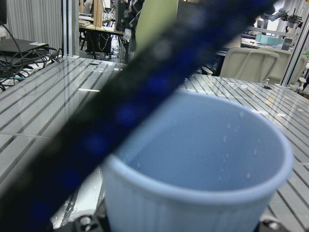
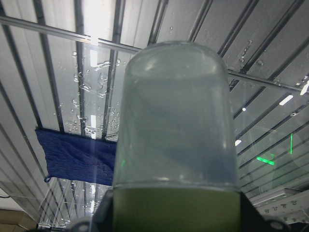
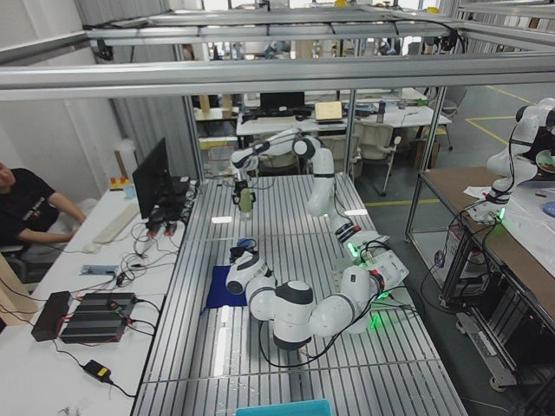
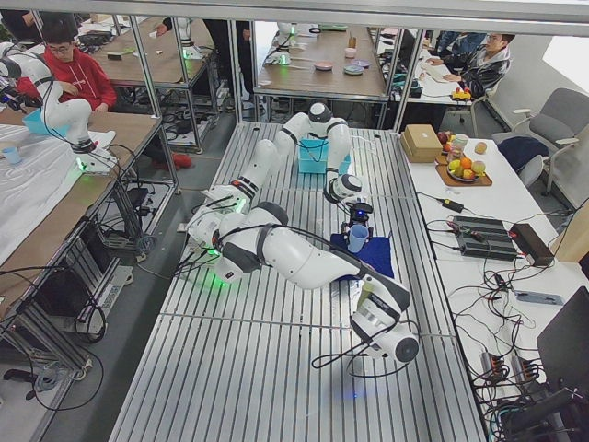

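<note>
A light blue cup (image 4: 357, 238) fills the foreground of the left wrist view, held in my left gripper (image 4: 357, 219) above a blue cloth (image 4: 380, 258); a blurred dark band crosses that view. Over the far part of the slatted table, my right gripper (image 3: 244, 192) is shut on a green bottle (image 3: 244, 202) with a clear end, which fills the middle of the right wrist view (image 2: 176, 121). Water drops show on the slats beyond it in that view. The bottle is higher than the cup and apart from it.
A teal bin (image 4: 313, 162) stands at one end of the slatted table (image 3: 208, 347). Side desks with a monitor (image 3: 153, 182), cables and electronics line one long edge. Metal frame posts surround the table; the far slats are fairly clear.
</note>
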